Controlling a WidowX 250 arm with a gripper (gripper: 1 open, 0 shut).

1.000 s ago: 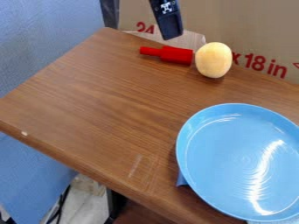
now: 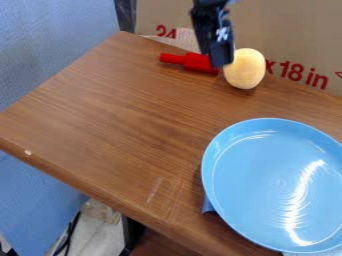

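Note:
My black gripper [image 2: 219, 55] hangs at the top centre of the camera view, low over a red rolling-pin-like object [image 2: 182, 59] and just left of a pale yellow egg-shaped object [image 2: 246, 70]. Its fingertips partly cover the red object's right part; whether they touch it, and how far the fingers are apart, is unclear. A light blue plate [image 2: 267, 180] lies at the front right of the wooden table.
A cardboard box [image 2: 307, 40] with red printing stands behind the objects. The table's left and front edges drop off beside a blue padded surface [image 2: 40, 60]. The table's left and middle are bare.
My gripper has come down and slightly right, from above the red object to beside the egg-shaped object, now partly covering the red object. The objects appear unmoved.

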